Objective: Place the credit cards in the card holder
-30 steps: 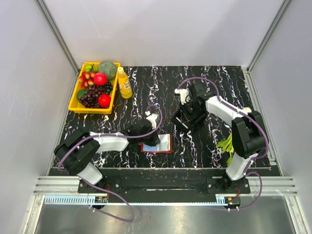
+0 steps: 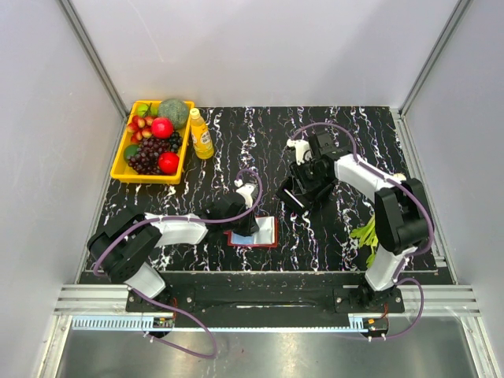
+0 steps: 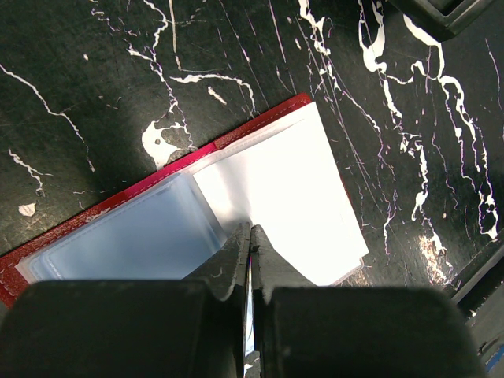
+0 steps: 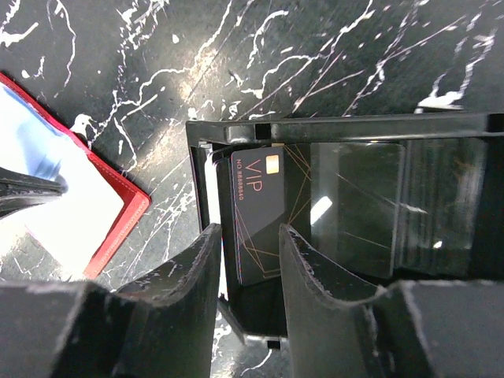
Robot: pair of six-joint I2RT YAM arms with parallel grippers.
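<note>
The red card holder (image 3: 94, 206) lies open at the centre front, with blue and white sleeves. My left gripper is shut over it, its tips at the white sleeve (image 3: 291, 189); nothing shows between them. Right of it is an open black box (image 4: 339, 126) holding a black card marked VIP (image 4: 256, 197) at its left end, beside clear compartments. My right gripper is part open above this card, one fingertip near the box's left end, the other over the card. Whether it touches the card I cannot tell.
A yellow basket of fruit (image 2: 120, 161) and an orange bottle (image 2: 201, 134) stand at the back left. Green vegetables (image 2: 364, 236) lie at the right, partly under the right arm. The back middle of the table is clear.
My right arm has shifted slightly right from a second ago to now over the black box. The left arm is unchanged.
</note>
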